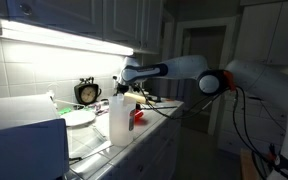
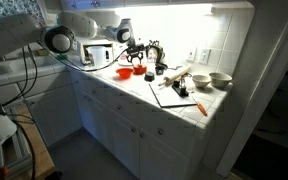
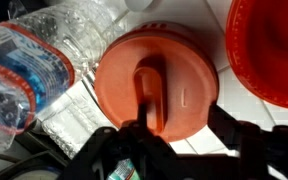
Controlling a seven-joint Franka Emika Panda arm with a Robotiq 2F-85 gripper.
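Observation:
A round orange-red lid (image 3: 189, 88) with a raised bar handle (image 3: 156, 95) fills the middle of the wrist view. Over its lower edge, my gripper has its dark fingers apart, one close to the handle's lower end and the other near the lid's right rim. Nothing is visibly held between them. From outside, the gripper (image 2: 135, 52) hangs above the far part of the counter, over red items. Whether a finger touches the lid cannot be made out.
A clear plastic bottle (image 3: 29, 70) lies close on the left of the lid, and a red bowl (image 3: 269, 50) is on the right. Along the counter are a cutting board (image 2: 172, 95), several pale bowls (image 2: 201, 81) and a white container (image 1: 121, 120).

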